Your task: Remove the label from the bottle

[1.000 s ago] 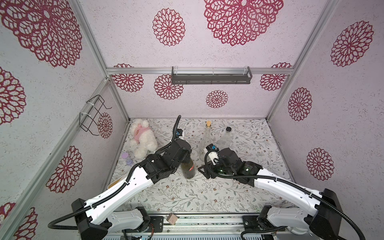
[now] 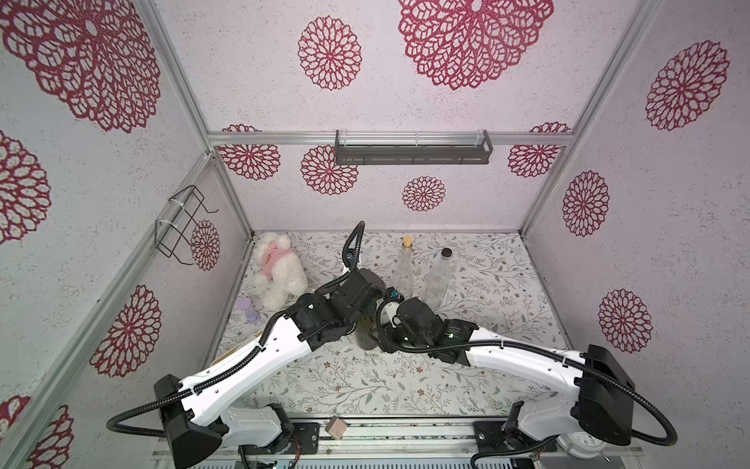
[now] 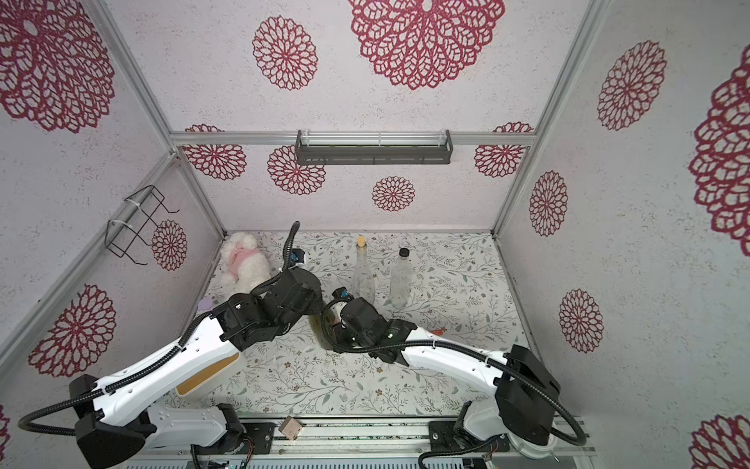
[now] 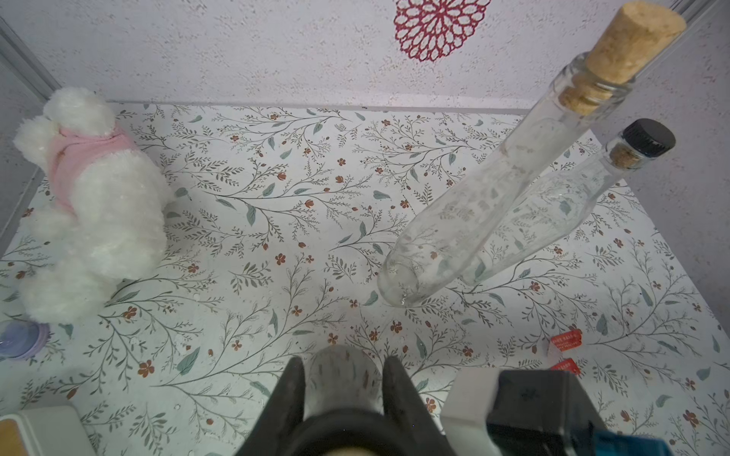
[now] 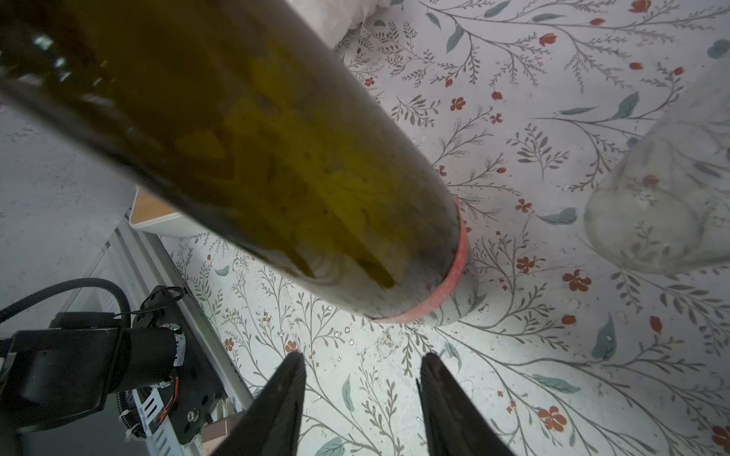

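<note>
An olive-brown bottle stands on the floral mat, with a red band round its lower part in the right wrist view. From above, my left gripper is shut on this bottle's top, which the top views mostly hide behind the arms. My right gripper sits low beside the bottle, just in front of its lower end, fingers apart with nothing between them.
Two clear bottles, one corked, one black-capped, stand behind to the right. A white plush toy lies back left, near a tray. A grey shelf hangs on the back wall.
My right arm has moved left toward the bottle, now covering more of it in the top left view. My left arm has shifted slightly right, its fingertips hardly moving.
</note>
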